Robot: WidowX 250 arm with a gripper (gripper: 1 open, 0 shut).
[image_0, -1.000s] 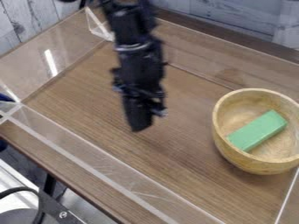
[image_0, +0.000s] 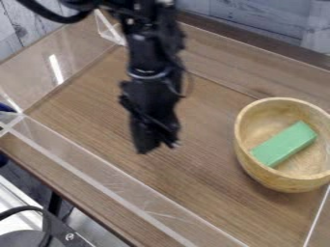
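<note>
My gripper point(image_0: 152, 130) hangs low over the middle of the wooden table point(image_0: 129, 193), blurred and dark; the log-like shape of its fingers is too smeared to show anything between them. To its right a light wooden bowl point(image_0: 271, 174) holds a green block point(image_0: 283, 144), lying slanted inside. The gripper is apart from the bowl.
Clear plastic panels run along the table's left and front edges. A black cable point(image_0: 26, 214) lies at the lower left, off the table. A whitish wall stands behind. The table's middle and back right are clear.
The bowl and green block have not moved.
</note>
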